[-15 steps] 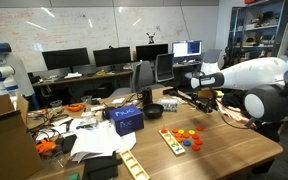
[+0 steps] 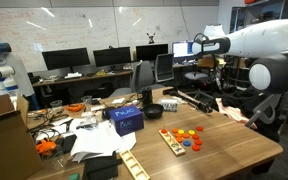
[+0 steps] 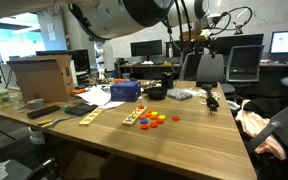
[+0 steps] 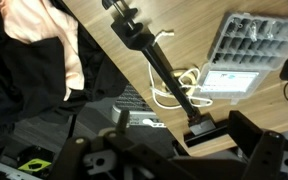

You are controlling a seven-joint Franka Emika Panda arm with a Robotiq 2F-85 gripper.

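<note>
My gripper is open and hangs above the far right part of the table, with nothing seen between its fingers. Below it in the wrist view lies a long black jointed device [image 4: 164, 65], its dark base [image 4: 206, 130] near the right finger. Close by are a loose white cable [image 4: 189, 82] and a grey tray with small compartments [image 4: 254, 42]. On the near half of the table several red, yellow and blue discs [image 2: 197, 142] lie beside a pale wooden strip [image 2: 172, 142].
A blue box [image 2: 127, 120], a black bowl [image 3: 157, 93] and white papers [image 2: 92, 139] occupy the table's middle and left. A cardboard box [image 3: 42, 76] stands at the left. Dark and pink cloth [image 4: 59, 55] lies by the device. The front right tabletop [image 3: 199, 140] is clear.
The arm has risen from low over the table's far right side, near the black device, and its end has shifted slightly to the right. The tabletop objects look unmoved.
</note>
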